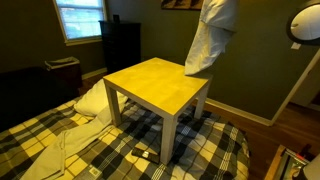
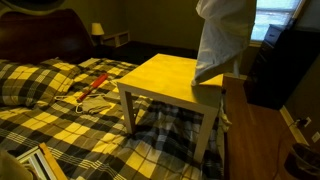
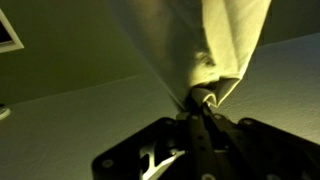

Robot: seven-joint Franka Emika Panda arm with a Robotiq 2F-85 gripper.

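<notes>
A pale cloth (image 1: 210, 40) hangs from above the top edge of exterior view 1, its lower tip over the right rear part of the white table (image 1: 150, 82). Exterior view 2 has the same cloth (image 2: 222, 40) in front of the tabletop; whether its tip touches the table I cannot tell. In the wrist view, my gripper is shut on a gathered fold of the cloth (image 3: 208, 70), which spreads out beyond the fingertips. Both exterior views leave the gripper out of frame.
The table stands on a plaid blanket (image 1: 110, 160). A pale crumpled cloth (image 1: 92, 105) lies left of it, and a small dark object (image 1: 146, 155) near its front leg. A red item (image 2: 95, 82) rests on the bed. Most of the tabletop is bare.
</notes>
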